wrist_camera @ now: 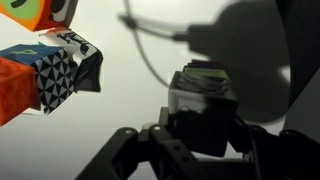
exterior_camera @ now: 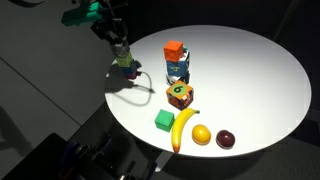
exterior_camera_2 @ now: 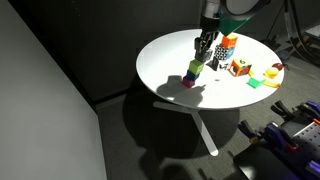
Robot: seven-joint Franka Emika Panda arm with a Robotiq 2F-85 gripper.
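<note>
My gripper point(exterior_camera: 119, 46) is over the left side of the round white table, shut on a greyish block point(wrist_camera: 203, 100). In the wrist view that block fills the space between the dark fingers, and its details are dim. Directly below it is a small stack: a green block point(exterior_camera_2: 196, 67) on top, a blue block point(exterior_camera_2: 191, 76) under it and a reddish block point(exterior_camera_2: 187, 84) at the bottom. Whether the held block touches the green one cannot be told. The wrist view shows only thin coloured edges of the stack behind the held block.
Another stack with an orange block point(exterior_camera: 174, 50) on top stands near the table's middle. In front are a patterned cube point(exterior_camera: 180, 95), a green cube point(exterior_camera: 165, 120), a banana point(exterior_camera: 182, 130), an orange point(exterior_camera: 201, 134) and a dark red fruit point(exterior_camera: 225, 139). The table's right side is clear.
</note>
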